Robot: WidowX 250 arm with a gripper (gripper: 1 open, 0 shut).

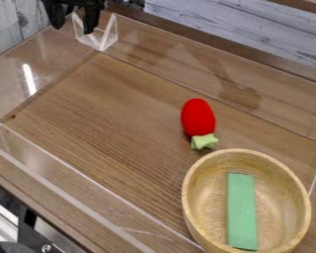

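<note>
The black gripper [71, 18] is at the top left edge of the view, above the back corner of the table beside a clear plastic holder [98, 36]; it is mostly cut off and dark, with its fingers apart and nothing visible between them. A red oval object [197, 117] with a small light-green piece [204, 141] at its lower end lies on the right half of the table. A large beige bowl [213, 224] at the lower right holds a flat green bar [241, 210].
The wooden table [102, 128] is bare across its middle and left. Clear edging runs along its left and front sides, and pale plank walls stand behind it.
</note>
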